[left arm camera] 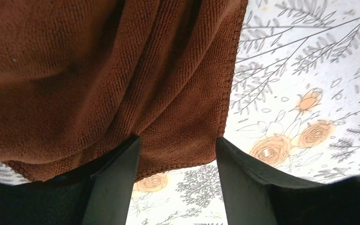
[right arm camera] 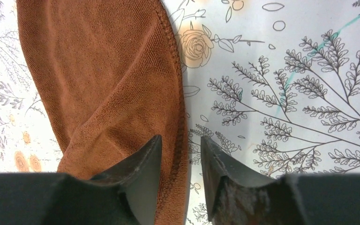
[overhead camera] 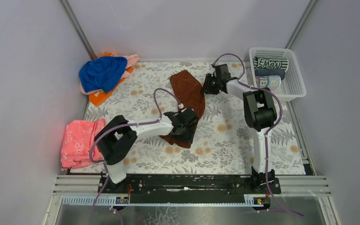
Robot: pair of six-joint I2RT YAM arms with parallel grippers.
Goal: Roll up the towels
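A brown towel (overhead camera: 185,83) lies crumpled and lengthwise down the middle of the table, its lower part partly hidden by the left arm. Over that lower part is my left gripper, its fingers apart with towel folds and a hemmed corner beneath them. The right gripper is at the towel's right edge, fingers (right arm camera: 150,161) parted, one on the towel side and one over the tablecloth. The hem of the brown towel (right arm camera: 181,108) runs up between them. I see no cloth pinched in either gripper.
Rolled towels (overhead camera: 271,63) sit in a white basket (overhead camera: 296,89) at the back right. A blue towel (overhead camera: 102,74) is piled at the back left, a coral towel (overhead camera: 80,143) at the front left. Patterned tablecloth (overhead camera: 234,140) lies bare at front right.
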